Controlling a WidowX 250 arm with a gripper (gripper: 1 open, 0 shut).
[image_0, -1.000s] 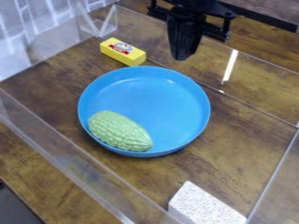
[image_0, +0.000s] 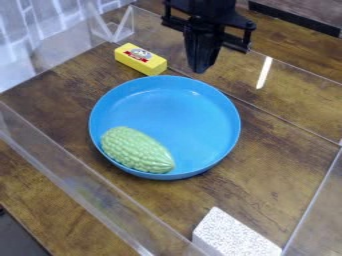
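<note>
My black gripper (image_0: 201, 58) hangs at the top centre, above and behind a blue plate (image_0: 187, 125), its narrow fingertips pointing down and shut, with nothing visible between them. On the left part of the plate lies a green bumpy vegetable-like object (image_0: 136, 151). A small yellow box (image_0: 140, 59) sits behind the plate, to the left of my gripper.
A white speckled block (image_0: 235, 236) lies at the front right of the wooden table. Clear walls surround the work area. Bare wood lies to the right of and behind the plate.
My gripper has shifted slightly to the left and down over the last second. The objects on the table have not moved.
</note>
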